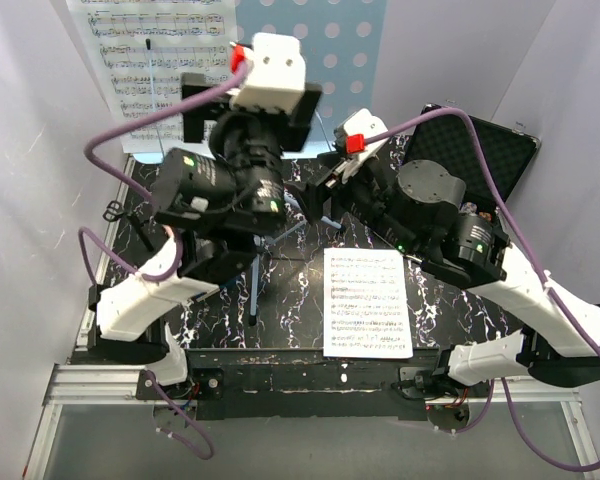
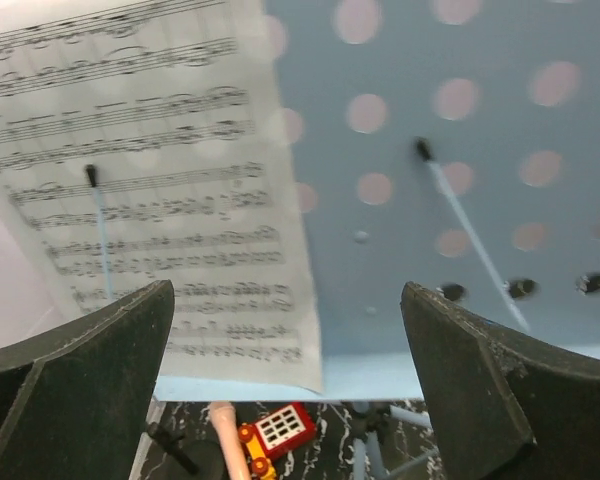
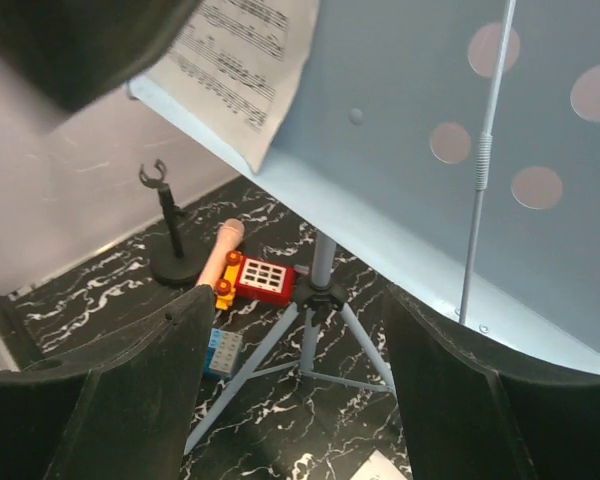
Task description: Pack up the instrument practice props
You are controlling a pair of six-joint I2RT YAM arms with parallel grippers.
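Note:
A music stand (image 1: pixel 310 60) holds a sheet of music (image 1: pixel 140 80) on its dotted blue board; in the left wrist view the board (image 2: pixel 360 300) and sheet (image 2: pixel 180 240) fill most of the picture. My left gripper (image 1: pixel 250 95) is open, raised before the board, nothing between its fingers. My right gripper (image 1: pixel 320 190) is open by the board's lower right. Below the board lie a pink microphone (image 3: pixel 221 250), a red toy (image 3: pixel 264 280), a blue toy (image 3: pixel 223 352) and a black holder on a round base (image 3: pixel 177 262); the stand's tripod (image 3: pixel 322 300) stands beside them.
An open black case (image 1: pixel 470 150) sits at the back right. A loose sheet of music (image 1: pixel 366 300) lies at the front right of the marble-patterned table. Walls enclose both sides.

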